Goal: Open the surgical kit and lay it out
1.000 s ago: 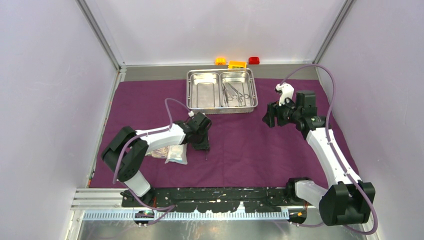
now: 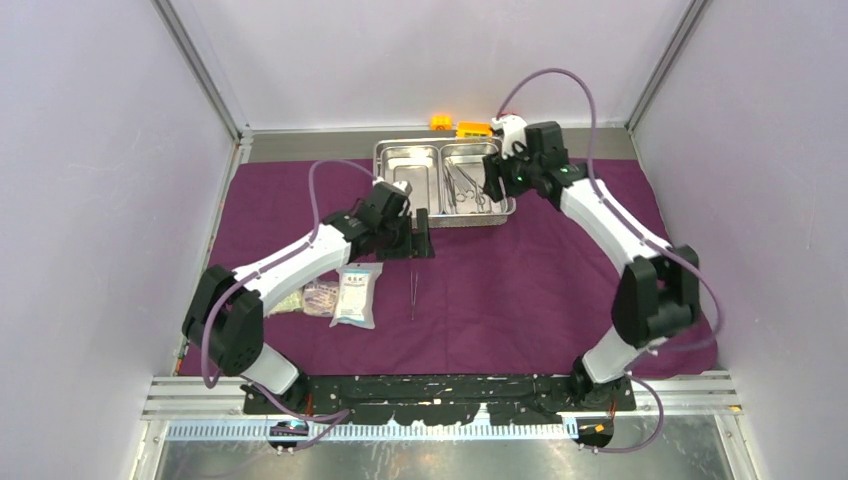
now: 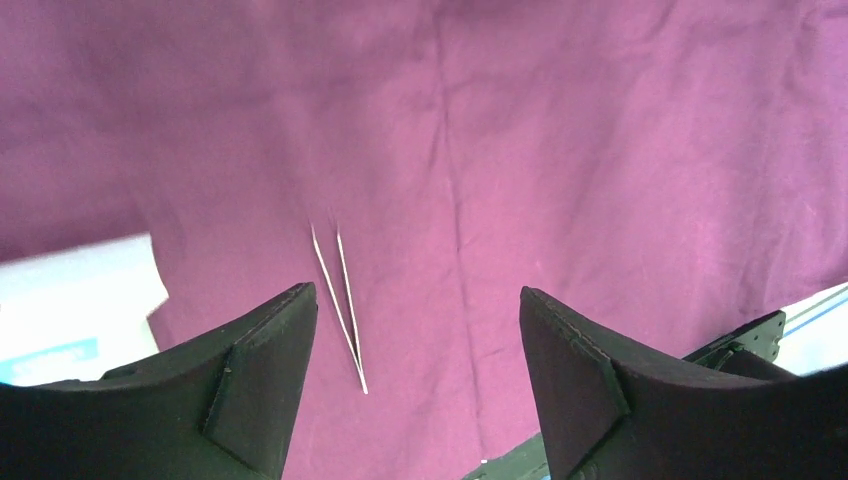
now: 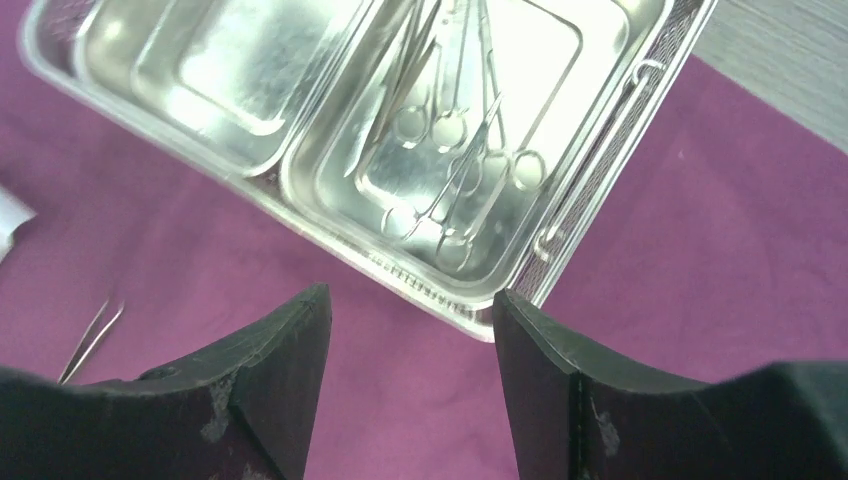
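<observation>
Tweezers lie on the purple cloth, below my open left gripper, which has nothing between its fingers. A metal tray stands at the back with two compartments. Its left compartment is empty. Several scissor-like instruments lie loosely crossed in the right one. Over the tray's right side hangs my right gripper, also open and empty; the right wrist view has the tray's near corner between and beyond its fingers. Left of the tweezers, a white packet lies flat.
Two more packets, one pinkish and one pale, lie left of the white one, partly under the left arm. Small yellow bins stand behind the tray. The cloth's front right is clear.
My left gripper has risen and moved back, away from the tweezers, which stay on the cloth. The right arm has swung left and back to the tray.
</observation>
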